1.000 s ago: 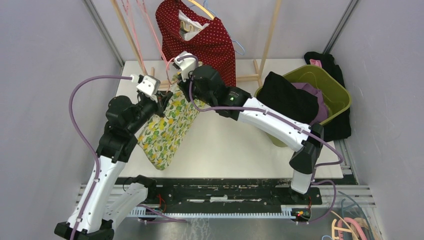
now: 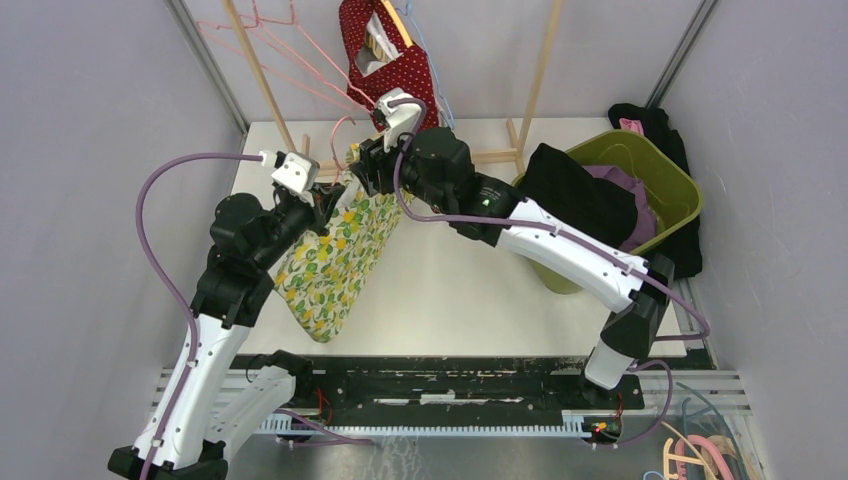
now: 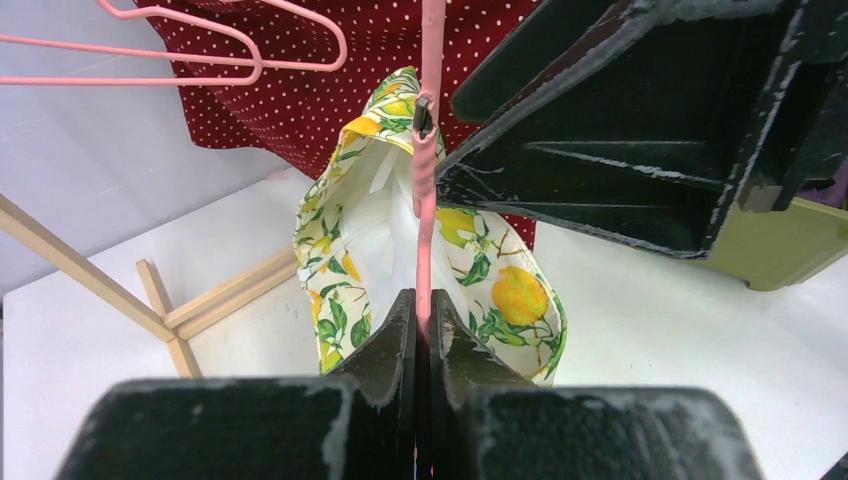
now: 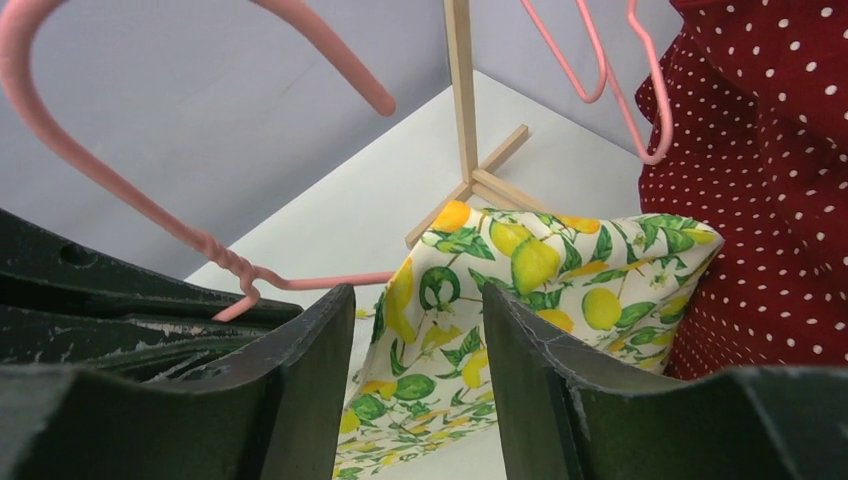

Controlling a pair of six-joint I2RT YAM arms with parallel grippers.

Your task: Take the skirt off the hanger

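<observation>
The white skirt with yellow lemons and green leaves (image 2: pixel 335 260) hangs on a pink wire hanger (image 3: pixel 426 230), its waist gaping toward the left wrist camera. My left gripper is shut on the hanger's wire, just below the twisted neck. In the right wrist view the hanger's pink hook (image 4: pixel 150 205) curves at upper left, and its arm runs into the skirt's top edge (image 4: pixel 470 225). My right gripper stands open with its fingers in front of the skirt's upper fabric. Whether the cloth lies between those fingers I cannot tell.
A dark red dotted garment (image 2: pixel 405 80) hangs close behind on another hanger, beside several empty pink hangers (image 2: pixel 290 50). Wooden rack posts (image 2: pixel 540 75) stand either side. The olive bin (image 2: pixel 680 195) with dark cloth is at right. The white table's front middle (image 2: pixel 450 310) is clear.
My right gripper has moved slightly right and up in the top view. The red dotted garment has swung and turned narrower, and the empty pink hangers have shifted. My left arm looks unmoved.
</observation>
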